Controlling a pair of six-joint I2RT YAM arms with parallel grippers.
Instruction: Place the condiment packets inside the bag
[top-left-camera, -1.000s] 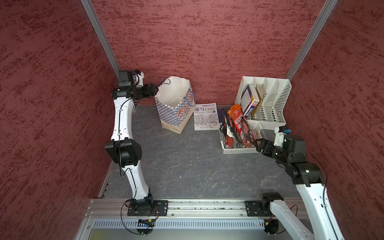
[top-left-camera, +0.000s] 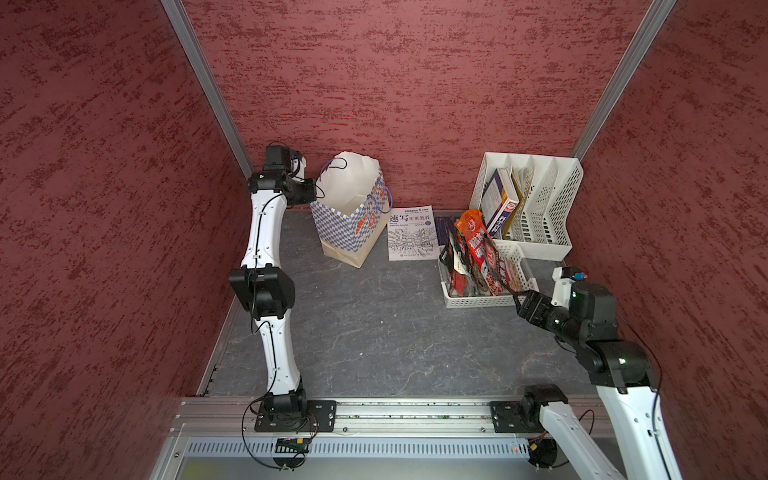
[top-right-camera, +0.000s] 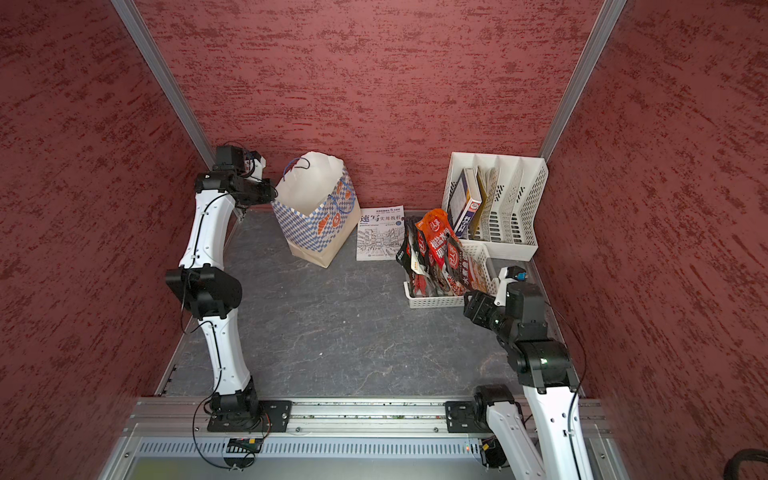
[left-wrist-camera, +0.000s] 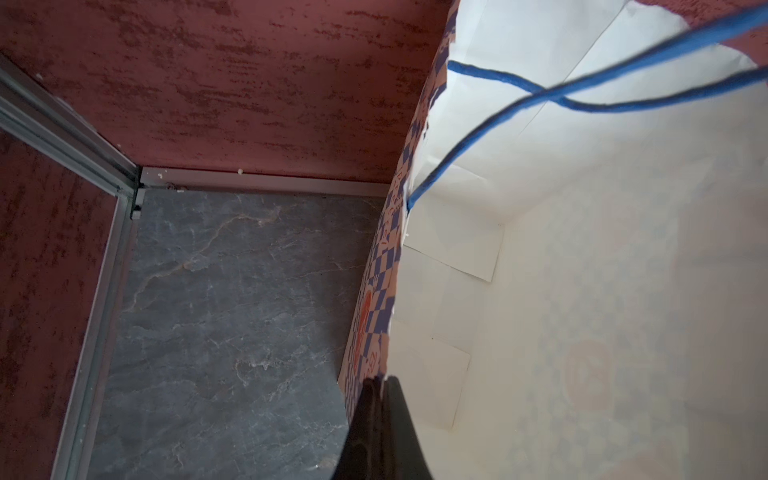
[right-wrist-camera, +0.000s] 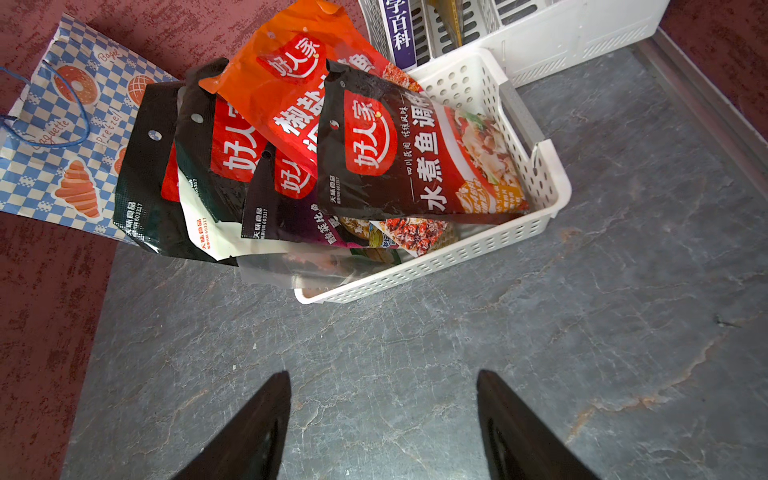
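Observation:
The checked paper bag (top-left-camera: 348, 228) stands upright at the back left, its mouth open. My left gripper is shut at the bag's left rim, whose thin edge appears to run between the fingertips. In the right wrist view, condiment packets (right-wrist-camera: 368, 136), black and orange-red, lie piled in a white perforated basket (right-wrist-camera: 544, 184). My right gripper is open on the near side of the basket, over the table, with nothing between its fingers.
A white rack (top-left-camera: 544, 240) with books stands behind the basket at the back right. A sketch book (top-left-camera: 412, 236) lies between bag and basket. The middle and front of the table (top-left-camera: 368, 328) are clear.
Over the last second my left arm has moved right to the bag's rim. My right gripper has drawn slightly toward the front, away from the basket.

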